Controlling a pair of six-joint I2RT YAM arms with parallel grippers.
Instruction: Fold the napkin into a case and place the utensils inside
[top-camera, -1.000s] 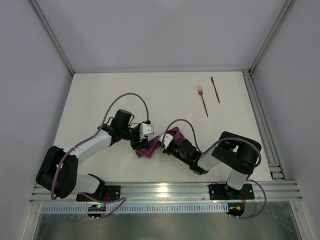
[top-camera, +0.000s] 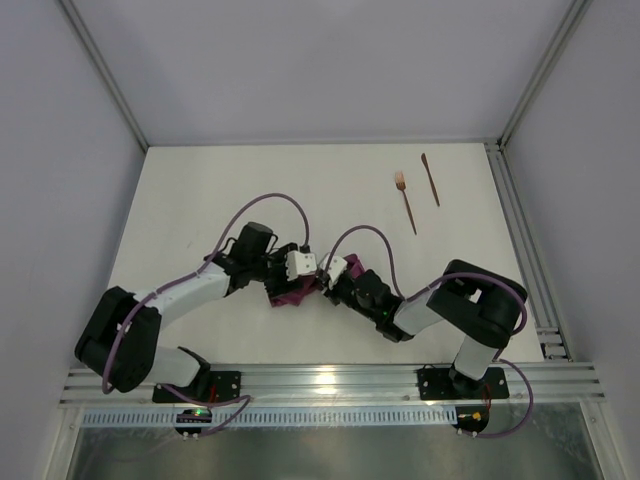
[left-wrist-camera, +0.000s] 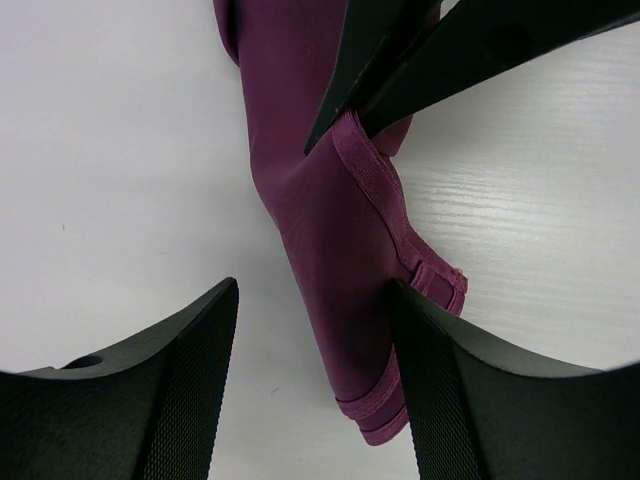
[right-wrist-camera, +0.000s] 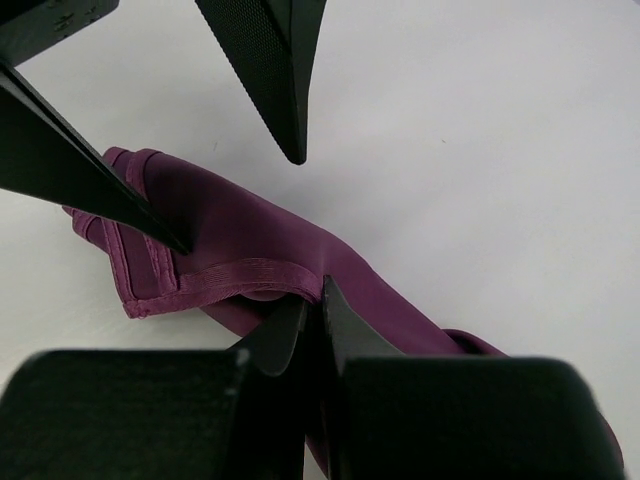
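Observation:
The purple napkin (top-camera: 288, 297) lies folded into a long strip beneath both grippers in the top view, with hemmed layers at one end (left-wrist-camera: 380, 410). My left gripper stands open over that part, one finger on the cloth, the other off beyond its edge. My right gripper is shut on the napkin's hemmed edge near its middle. The wooden fork (top-camera: 404, 196) and a second slim wooden utensil (top-camera: 432, 182), likely a knife or spoon, lie apart at the back right.
The white table (top-camera: 200, 190) is otherwise clear at the back and left. Walls and metal rails border it.
My left arm has shifted slightly toward the right over the napkin. My right arm has moved only a little; the utensils are where they were.

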